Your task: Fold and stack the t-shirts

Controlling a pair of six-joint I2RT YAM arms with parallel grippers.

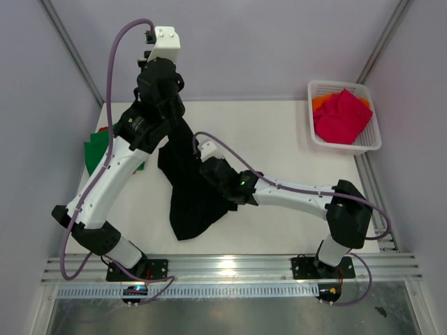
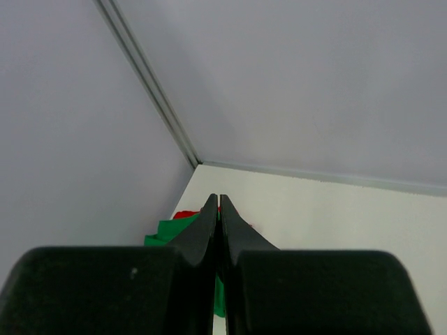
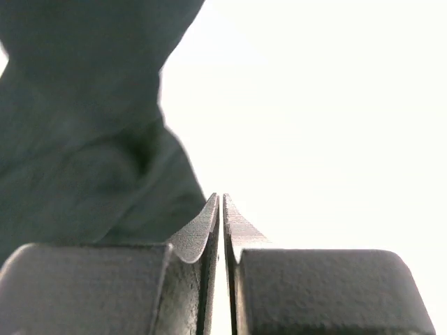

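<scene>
A black t-shirt (image 1: pixel 185 209) hangs from high at my raised left arm down onto the white table, its lower part spread there. My left gripper is shut high up; the wrist view does not show what its fingertips hold. My right gripper is shut over the black fabric's edge in the right wrist view; what is between its fingers is hard to tell. A green folded cloth (image 1: pixel 98 150) with some red under it lies at the table's left.
A white basket (image 1: pixel 371 139) with red (image 1: pixel 341 117) and orange cloths stands at the back right. The table's middle back and right (image 1: pixel 279 132) are otherwise clear. Walls border the table on the sides and back.
</scene>
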